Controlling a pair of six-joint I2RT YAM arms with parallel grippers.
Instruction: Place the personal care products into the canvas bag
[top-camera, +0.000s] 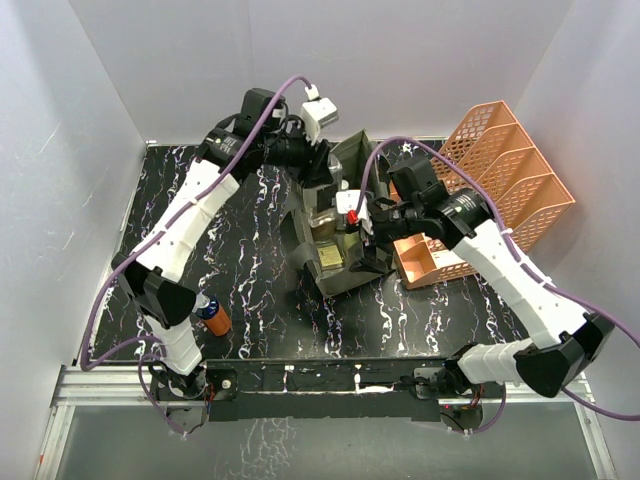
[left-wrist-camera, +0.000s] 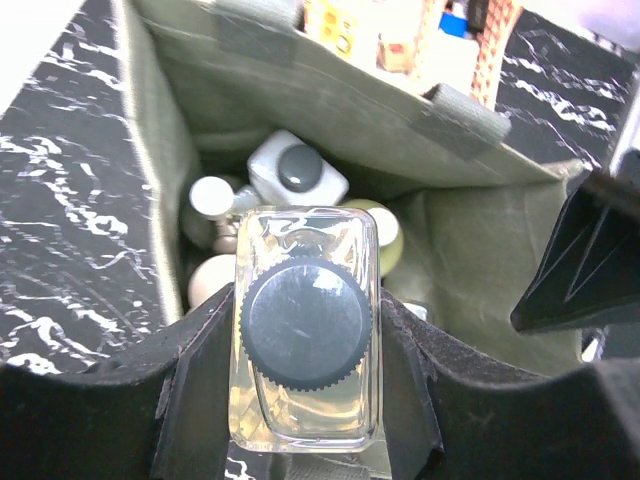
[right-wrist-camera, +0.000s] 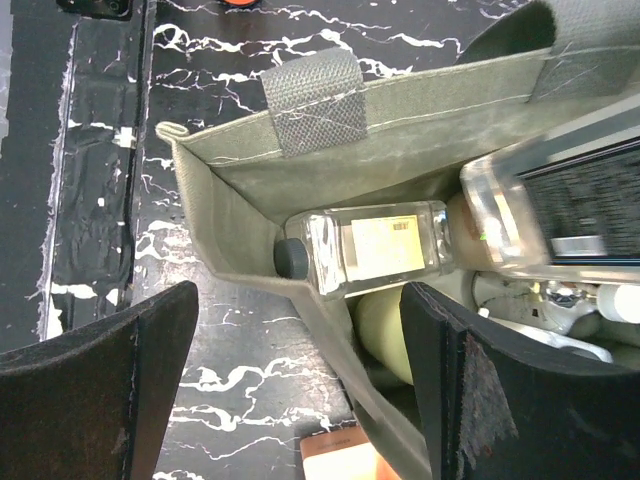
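Observation:
My left gripper (top-camera: 318, 172) is over the back of the olive canvas bag (top-camera: 330, 280), shut on a clear rectangular bottle (left-wrist-camera: 305, 330) with a dark round cap. My right gripper (top-camera: 372, 250) hangs over the bag's front right, its fingers apart and empty. In the bag lie a white bottle with dark cap (left-wrist-camera: 298, 170), a round greenish item (right-wrist-camera: 380, 330), a clear bottle (right-wrist-camera: 385, 245) with a yellowish label and several small containers.
An orange slotted rack (top-camera: 505, 190) stands right of the bag. An orange bottle (top-camera: 213, 316) lies at the front left. The marble table (top-camera: 230, 260) is clear on the left except for the orange bottle.

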